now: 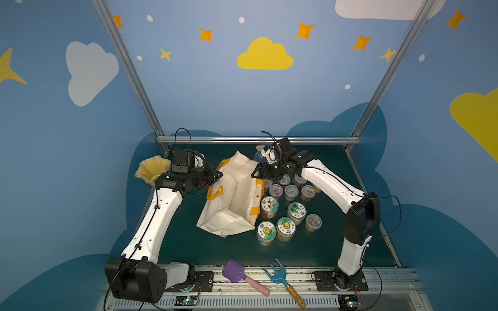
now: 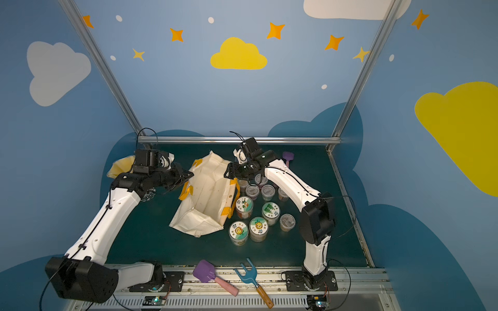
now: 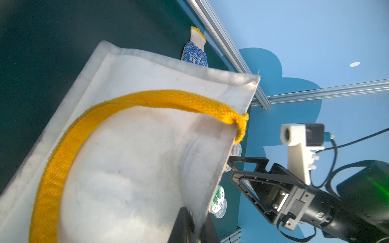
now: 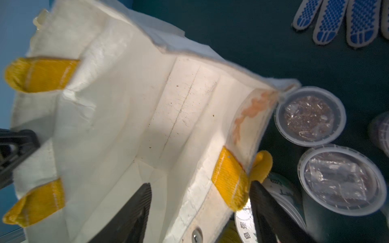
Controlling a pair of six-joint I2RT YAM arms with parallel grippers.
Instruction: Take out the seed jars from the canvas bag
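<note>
The white canvas bag (image 1: 228, 221) with yellow handles lies open on the dark green table, and its visible inside (image 4: 178, 109) is bare. My left gripper is shut on the bag's left rim, with the thin canvas running between its fingers. Over the opposite wall, my right gripper stands open; that wall and a yellow handle patch (image 4: 229, 178) show between its fingers without being clamped. Outside the bag, to its right, stand several jars: larger ones with printed lids, like this labelled jar (image 1: 285, 229), and small clear-lidded cups such as this one (image 1: 313, 223).
A blue-dotted glove (image 3: 195, 52) lies behind the bag. At the front edge are a purple shovel (image 1: 234, 271) and a blue fork (image 1: 278, 273). A yellowish container (image 1: 152, 169) sits at the far left. Free table shows right of the jars and in front of the bag.
</note>
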